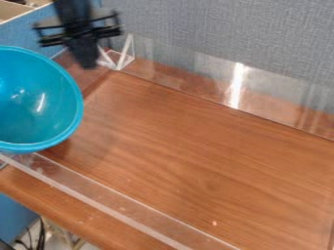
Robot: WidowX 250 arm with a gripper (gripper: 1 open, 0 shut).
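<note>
My black gripper [86, 51] is blurred at the upper left, raised above the back left corner of the wooden board, just behind and above a large turquoise bowl [29, 103]. The blur hides whether its fingers are open or shut, and nothing can be made out between them. The bowl stands at the left of the board, partly out of frame.
The wooden surface [196, 156] is bare across the middle and right, edged by clear plastic strips. A white bracket [117, 61] sits in the back left corner. Grey padded walls stand behind, blue ones at the left, with cables at the lower left.
</note>
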